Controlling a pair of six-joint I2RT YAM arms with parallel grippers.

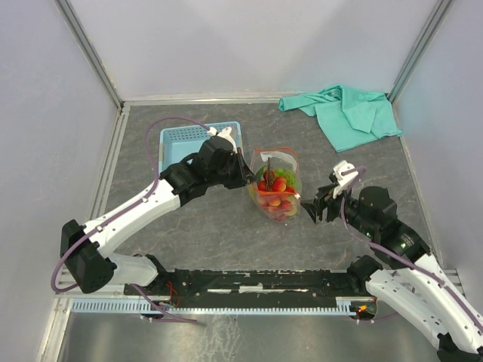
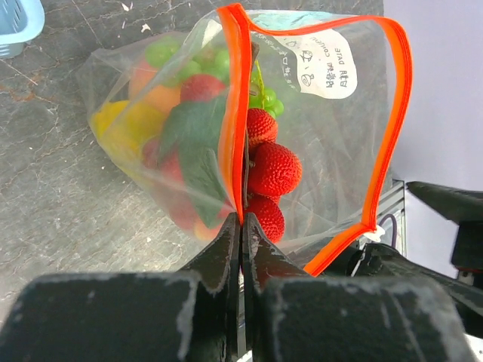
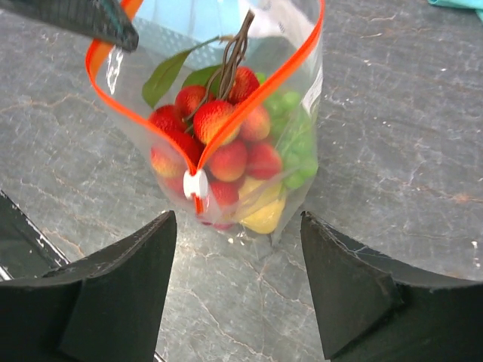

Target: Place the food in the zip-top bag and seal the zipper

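A clear zip bag (image 1: 275,210) with an orange zipper rim stands with its mouth wide open in the middle of the table. Inside it are bumpy red fruits (image 2: 273,168), green grapes (image 3: 296,154), a yellow piece (image 3: 264,215) and a leafy stem (image 3: 240,47). My left gripper is shut on the orange rim at one side of the mouth. The white zipper slider (image 3: 195,184) sits at the rim's corner facing my right gripper. That gripper stands open beside the bag, fingers apart with nothing between them and not touching the slider.
Behind the left arm lies a light blue basket (image 1: 172,144), looking empty where visible. A teal cloth (image 1: 349,121) is spread at the back right. Bare table shows in front of the bag and to its right.
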